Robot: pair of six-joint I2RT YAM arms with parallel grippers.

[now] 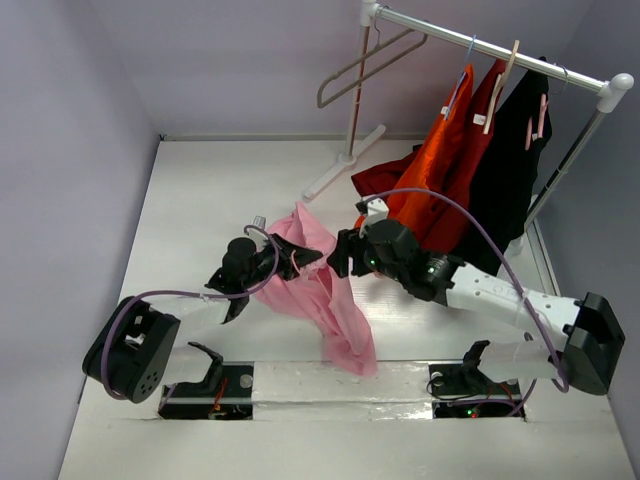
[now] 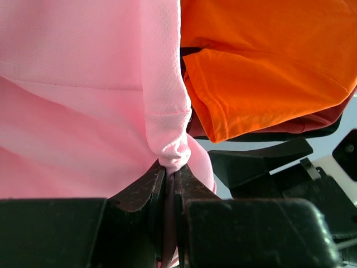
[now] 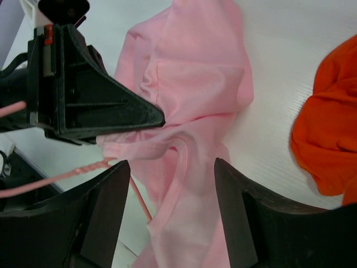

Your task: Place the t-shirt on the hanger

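A pink T-shirt (image 1: 340, 320) hangs bunched over the white table, its tail toward the front. My left gripper (image 1: 310, 258) is shut on a gathered fold of it, seen close in the left wrist view (image 2: 170, 173). My right gripper (image 1: 352, 250) is just right of that grip, its fingers apart; in the right wrist view, pink cloth (image 3: 184, 167) shows below and between them, and whether any is touched I cannot tell. An empty hanger (image 1: 350, 72) hangs at the left of the rail.
The rack's rail (image 1: 440, 32) carries orange (image 1: 440, 130), dark red and black shirts at the back right, close beside my right arm. The rack's foot (image 1: 325, 175) stands behind the pink shirt. The table is clear at the back left.
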